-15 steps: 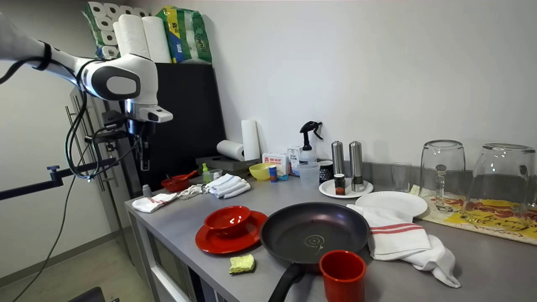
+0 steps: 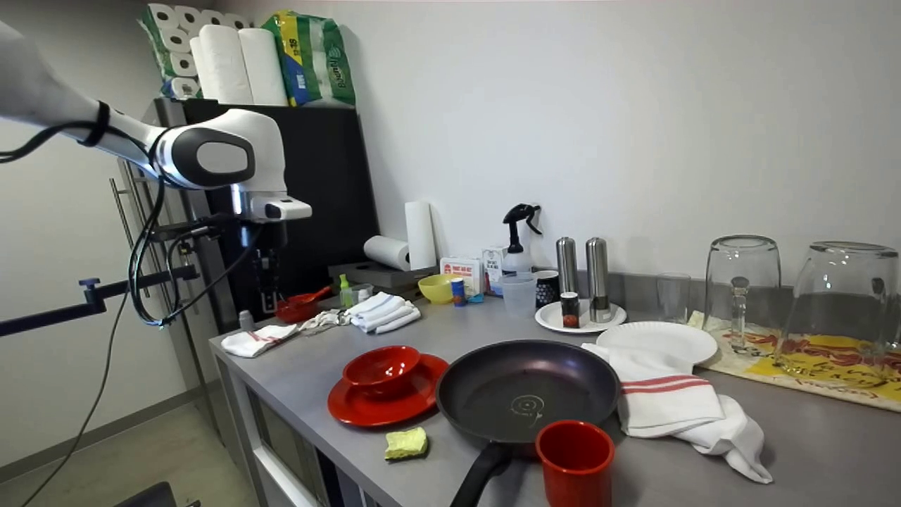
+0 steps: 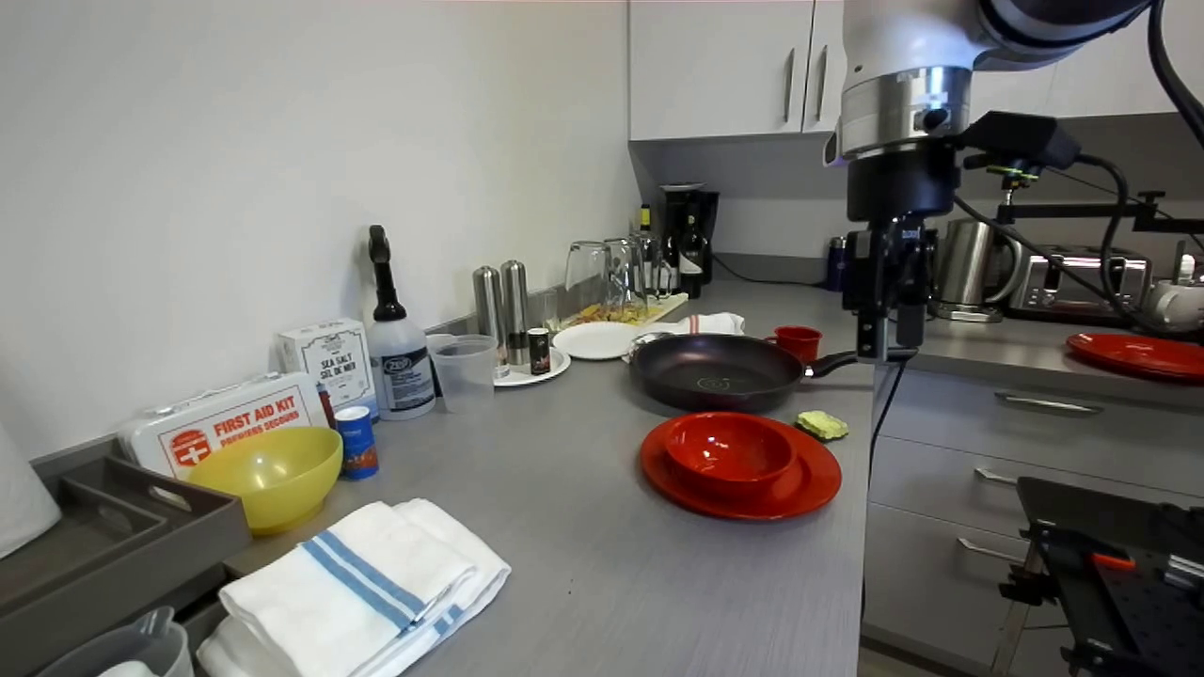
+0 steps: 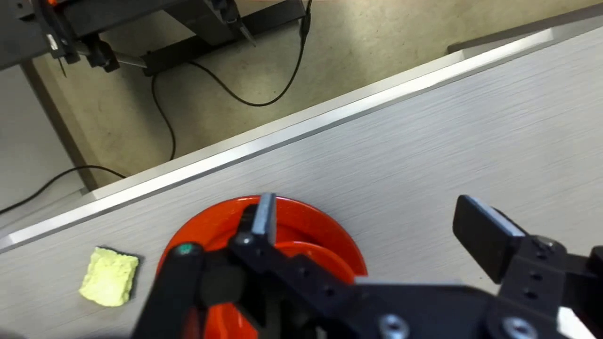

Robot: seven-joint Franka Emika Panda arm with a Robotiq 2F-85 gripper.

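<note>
My gripper is open and empty, its two fingers spread wide above the counter. In the wrist view the left finger (image 4: 264,215) overlaps the red plate (image 4: 330,226) and the red bowl on it, well below. Bare counter shows between the fingertips. From the side, the gripper (image 2: 268,291) hangs pointing down, high over the counter's front edge and apart from everything. The red bowl (image 3: 729,449) sits upright on the plate, and the yellow sponge (image 3: 821,425) lies just beyond them. A black frying pan (image 2: 528,393) stands beside the plate.
A red mug (image 2: 576,460) stands by the pan handle. Folded white towels (image 3: 372,587), a yellow bowl (image 3: 271,474) and a spray bottle (image 3: 400,361) are along the wall side. Open counter lies between the towels and the plate.
In exterior view 1 the arm and gripper have shifted right and a little lower. The objects on the counter stay where they were.
</note>
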